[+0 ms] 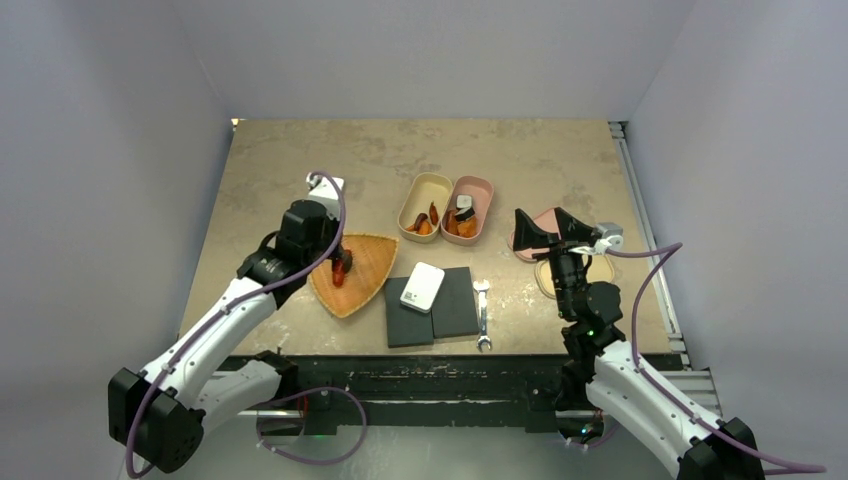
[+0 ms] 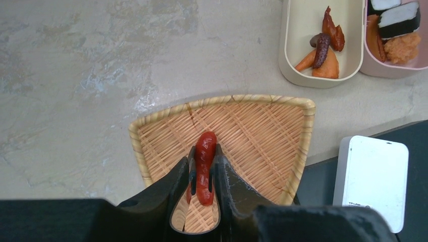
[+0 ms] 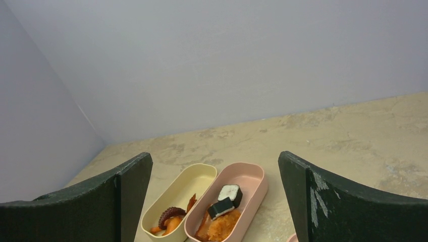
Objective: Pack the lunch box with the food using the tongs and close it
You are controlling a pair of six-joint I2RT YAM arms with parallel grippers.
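Observation:
In the left wrist view a glossy red sausage (image 2: 205, 147) lies on the fan-shaped woven basket (image 2: 282, 166). My left gripper is low over the basket, one finger on each side of the sausage and close to it. Whether the fingers press on it cannot be made out. A cream box (image 1: 408, 208) holds several food pieces, and the pink box (image 1: 484, 190) touching it holds rice rolls (image 3: 230, 193) and fried food (image 3: 224, 226). On the right, my right gripper (image 1: 538, 226) stands open and empty, its fingers wide apart, above a pink lid (image 1: 526, 254).
A white phone-like object (image 1: 423, 287) rests on dark panels (image 1: 456, 300), with a wrench (image 1: 483, 315) beside them. Partly under the right arm lies a cream lid (image 1: 599, 272). The back of the table is clear.

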